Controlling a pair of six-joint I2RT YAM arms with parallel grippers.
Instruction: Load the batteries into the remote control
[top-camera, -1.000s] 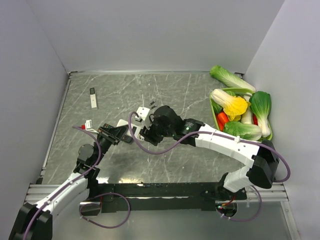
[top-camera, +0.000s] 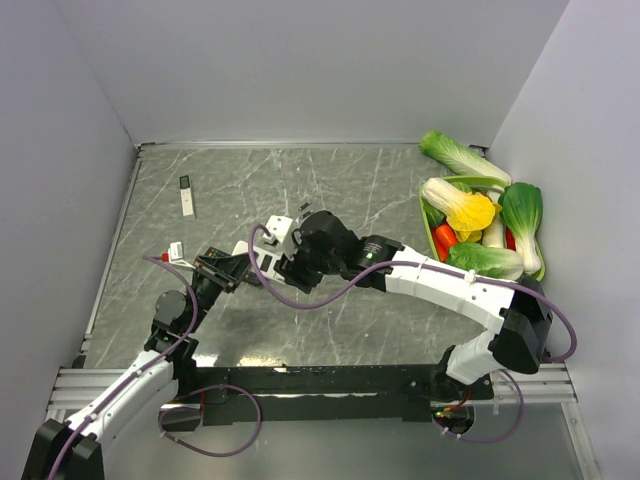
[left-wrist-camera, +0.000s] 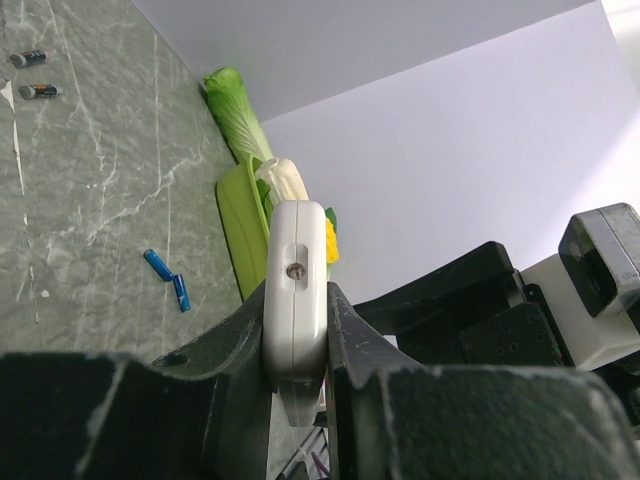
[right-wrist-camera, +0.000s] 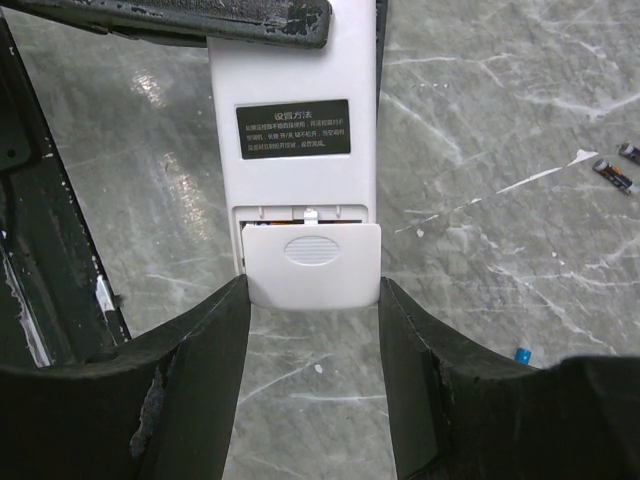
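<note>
The white remote control (right-wrist-camera: 300, 185) is clamped at its far end by my left gripper, back side up in the right wrist view. My right gripper is shut on the white battery cover (right-wrist-camera: 312, 265), one finger on each side edge. That cover lies over most of the battery compartment (right-wrist-camera: 300, 213), its upper edge short of the compartment's top. Through the narrow gap a little dark and orange shows; the rest inside is hidden. Two blue batteries (left-wrist-camera: 168, 280) and two black ones (left-wrist-camera: 40, 91) lie loose on the table.
A second remote-like object (top-camera: 187, 197) lies at the back left, and a small white item with red (top-camera: 175, 252) stands near the left arm. A green basket of vegetables (top-camera: 424, 222) occupies the right side. The back middle of the marble table (top-camera: 255, 180) is mostly clear.
The right arm and its gripper have shifted slightly left, toward the remote. The left arm and the remote look nearly still.
</note>
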